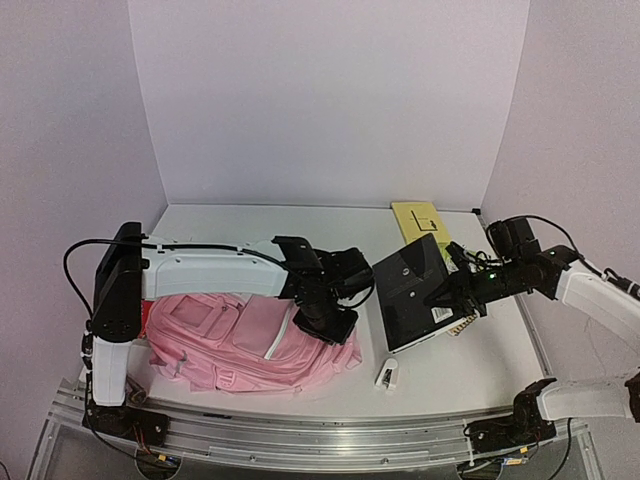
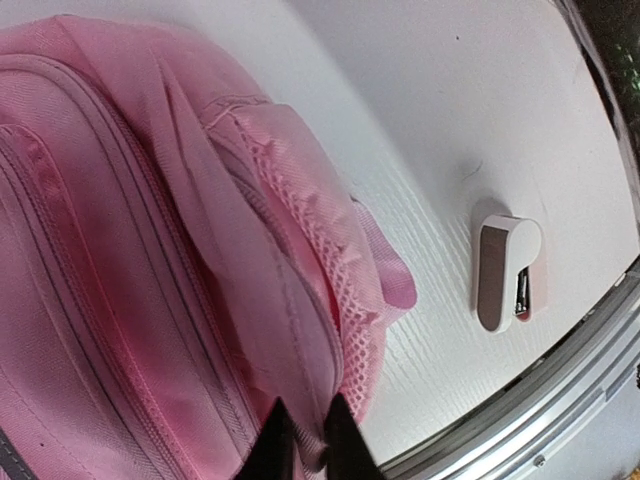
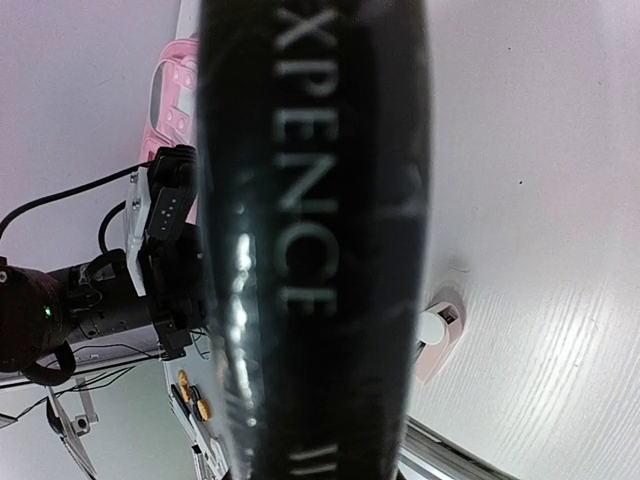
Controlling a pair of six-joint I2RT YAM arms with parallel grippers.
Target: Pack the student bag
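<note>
The pink bag (image 1: 240, 340) lies on the left half of the table. At its right end my left gripper (image 1: 338, 335) reaches down. In the left wrist view, a flap edge (image 2: 300, 350) of the bag narrows to a fold between the fingertips, and the left gripper looks shut on it. A pink mesh pocket shows beside the flap. My right gripper (image 1: 455, 290) is shut on a black book (image 1: 408, 290), held tilted above the table. In the right wrist view, the book's spine (image 3: 312, 240) hides the fingertips.
A white stapler (image 1: 387, 373) lies between the bag and the book, near the front rail (image 1: 330, 440). At the back right is a yellow folder (image 1: 418, 217), with a spiral notebook (image 1: 461, 325) partly behind the book. The back middle of the table is bare.
</note>
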